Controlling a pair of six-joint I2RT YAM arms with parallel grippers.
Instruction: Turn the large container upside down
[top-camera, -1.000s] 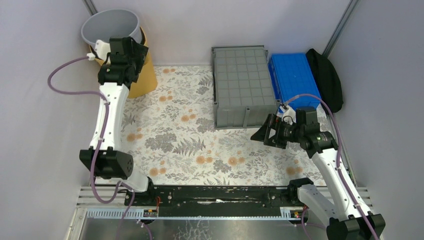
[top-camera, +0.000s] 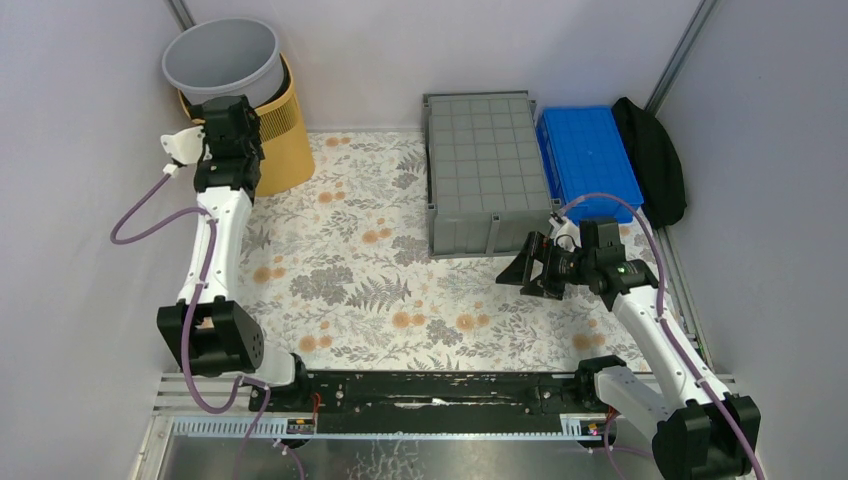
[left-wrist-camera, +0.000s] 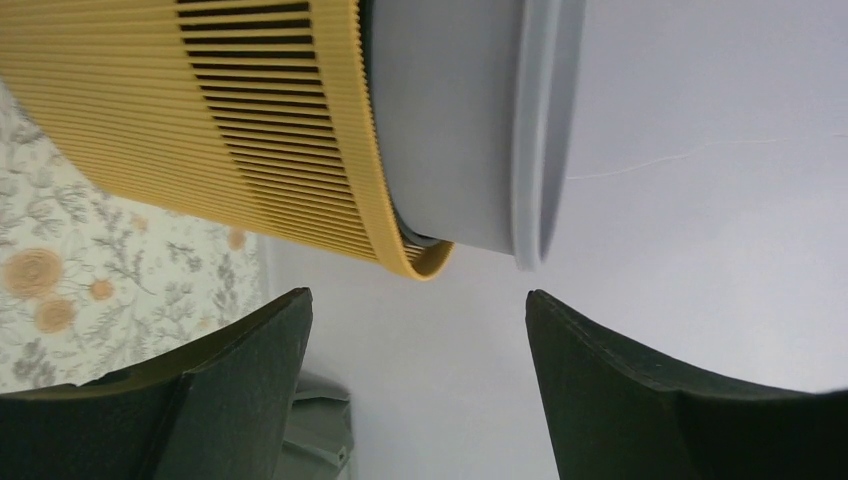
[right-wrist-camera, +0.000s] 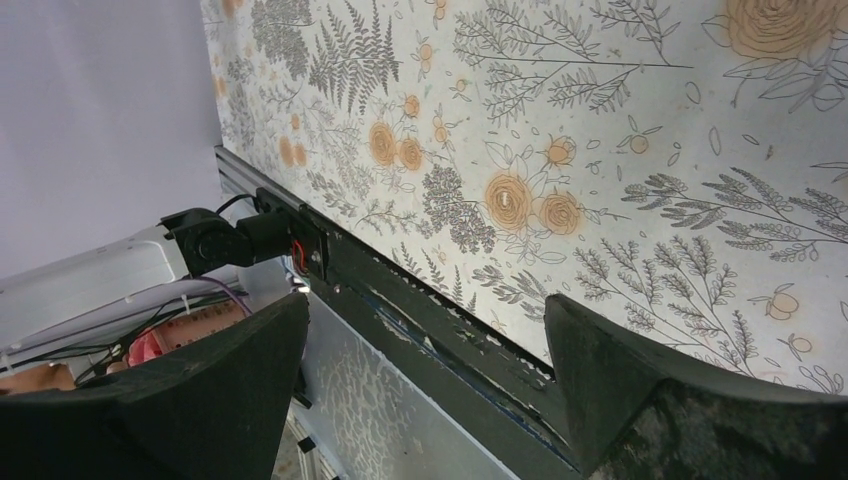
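A large grey crate (top-camera: 485, 150) stands by the back wall with its gridded face up. In the back left corner a round grey bin (top-camera: 225, 55) sits inside a yellow basket (top-camera: 287, 150). My left gripper is beside these two, its fingers (left-wrist-camera: 255, 345) apart and nothing between them. From above, the left wrist hides the fingertips. My right gripper (top-camera: 515, 276) hangs in front of the crate's near right corner, open and empty. In the right wrist view patterned floor, the dark front beam and the left arm show past its fingers (right-wrist-camera: 600, 370).
A blue crate (top-camera: 592, 150) lies right of the grey one, with a black bag (top-camera: 650, 160) beside it against the right wall. Bare patterned floor (top-camera: 350, 290) fills the middle. A dark beam (top-camera: 440, 400) runs along the front edge.
The right arm has shifted a little left. The crate, bin and basket stand where they were.
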